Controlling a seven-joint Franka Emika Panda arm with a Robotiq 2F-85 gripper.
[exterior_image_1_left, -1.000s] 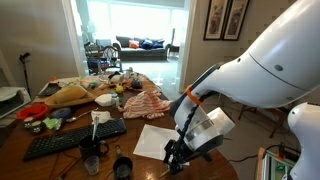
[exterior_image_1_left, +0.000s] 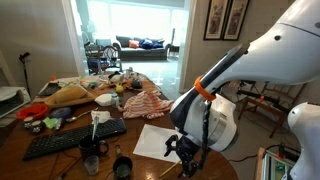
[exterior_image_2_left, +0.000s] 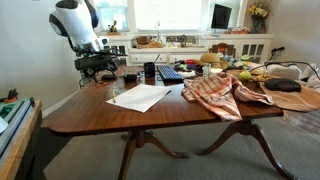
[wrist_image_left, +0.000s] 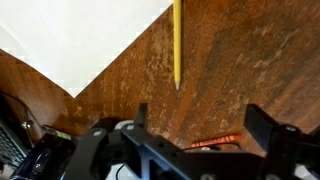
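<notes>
My gripper stands open, with bare wooden table between its fingertips in the wrist view. Ahead of it lies a yellow pencil (wrist_image_left: 177, 45), its sharpened tip pointing toward the gripper and not between the fingers. A sheet of white paper (wrist_image_left: 75, 35) covers the upper left of that view. Close to the gripper's body, a red pen-like object (wrist_image_left: 213, 142) is partly covered by it. From outside, the gripper (exterior_image_2_left: 97, 66) appears above the table's end, beside the paper (exterior_image_2_left: 140, 97).
Dark cups (exterior_image_1_left: 122, 165) and a black keyboard (exterior_image_1_left: 60, 140) occupy the left side in exterior view 1. A striped cloth (exterior_image_2_left: 222, 94) lies beyond the paper, with toys and other clutter farther back. Around the pencil, the wood is clear.
The white arm has swung up and to the right in exterior view 1, and the gripper has shifted slightly right. The paper, cups and keyboard have stayed put.
</notes>
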